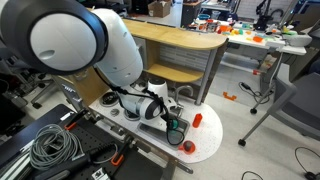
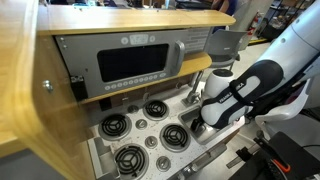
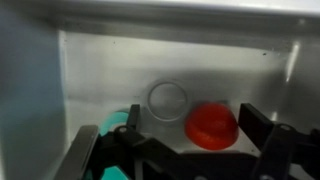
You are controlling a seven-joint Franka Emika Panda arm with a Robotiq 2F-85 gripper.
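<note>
A round red object [image 3: 212, 126] lies in the metal sink basin [image 3: 100, 58], just to the right of the circular drain [image 3: 167, 101]. My gripper stands open over the basin, its dark fingers [image 3: 132, 145] apart at the bottom of the wrist view. The red object appears in the gap, nearer the right finger; whether a finger touches it, I cannot tell. Part of a teal item [image 3: 113, 124] shows beside the left finger. From outside, the arm [image 1: 157, 93] reaches down to the sink, and its wrist hides most of the basin.
In exterior view 2, stove burners [image 2: 117, 125] lie beside the sink, below a microwave [image 2: 125, 60]. A red bottle [image 1: 197, 120] stands on the white counter [image 1: 208, 138] to the right. The faucet [image 1: 182, 92] rises behind the basin.
</note>
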